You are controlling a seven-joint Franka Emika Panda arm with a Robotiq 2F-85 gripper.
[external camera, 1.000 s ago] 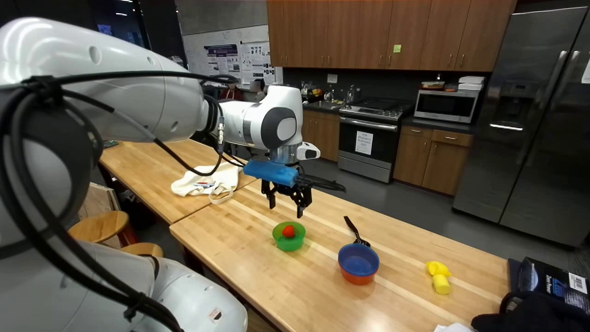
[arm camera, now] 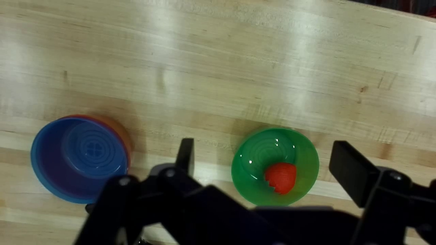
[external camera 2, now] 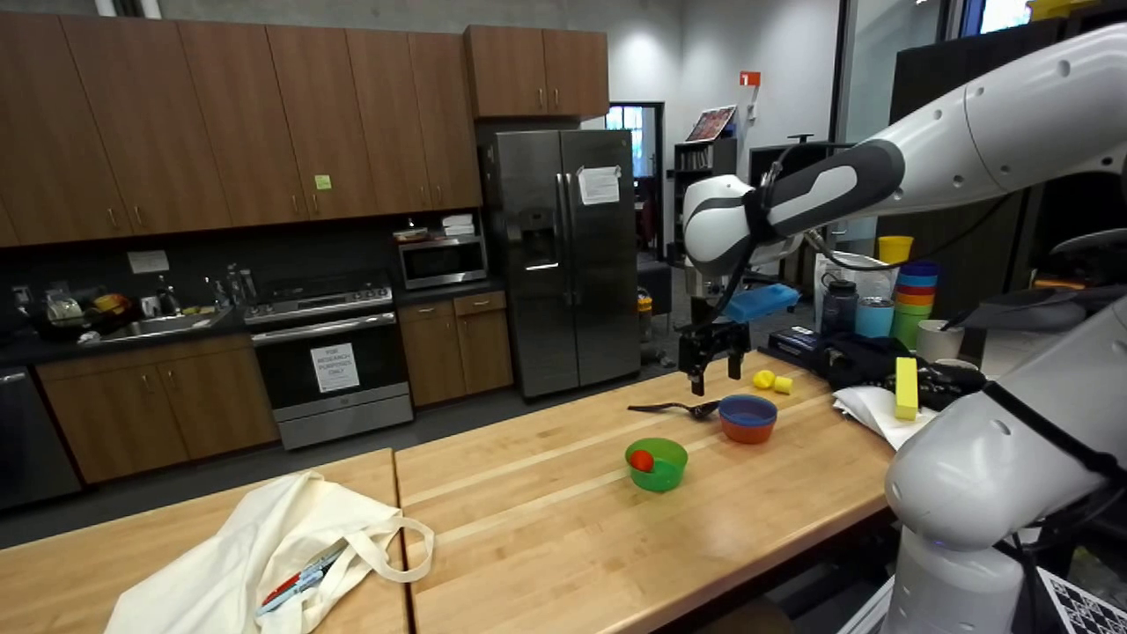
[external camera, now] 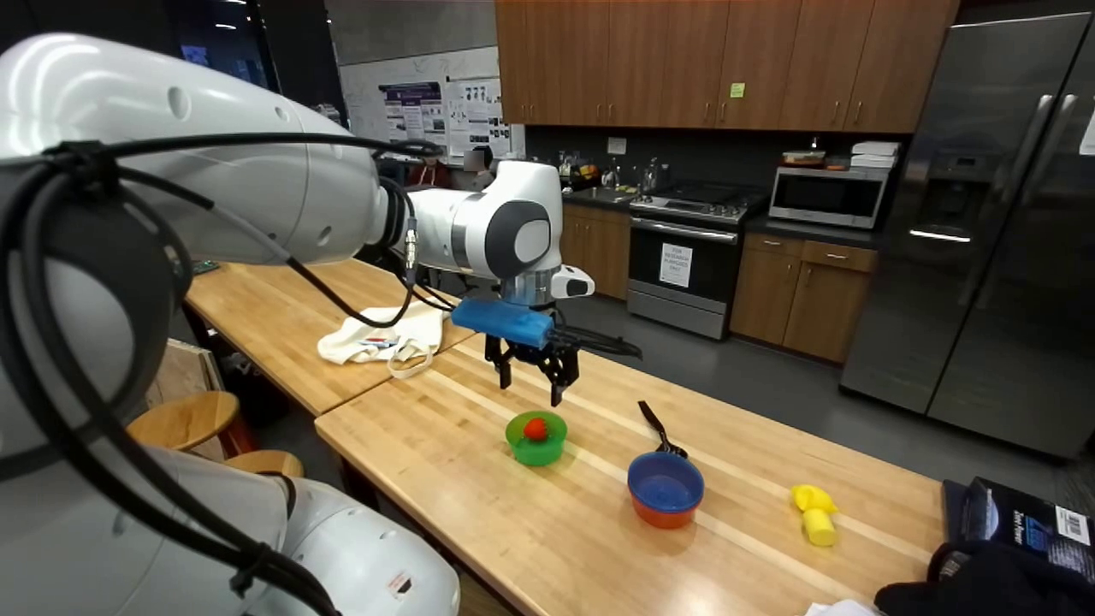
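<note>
A green bowl (external camera: 549, 453) stands upright on the wooden table with a red toy piece (external camera: 535, 429) lying inside it. In the wrist view the red piece (arm camera: 281, 178), jagged along one edge, rests toward one side of the green bowl (arm camera: 261, 143). My gripper (external camera: 530, 390) hangs above the table near that bowl, apart from it. Its black fingers (arm camera: 352, 173) are spread wide with nothing between them. A blue bowl (external camera: 667, 482) is nested in an orange-red bowl (external camera: 665, 517), off to the bowl's right in the first exterior view.
A black utensil (external camera: 657, 427) lies behind the nested bowls. Yellow objects (external camera: 818, 524) sit farther right. A cream tote bag (external camera 2: 243, 549) occupies the adjoining table, and a dark box (external camera: 1026, 529) stands at the far end. The table between the bowls is bare.
My arm and gripper look almost still, at most a very slight shift downward. The bowls and the red piece stay where they were.
</note>
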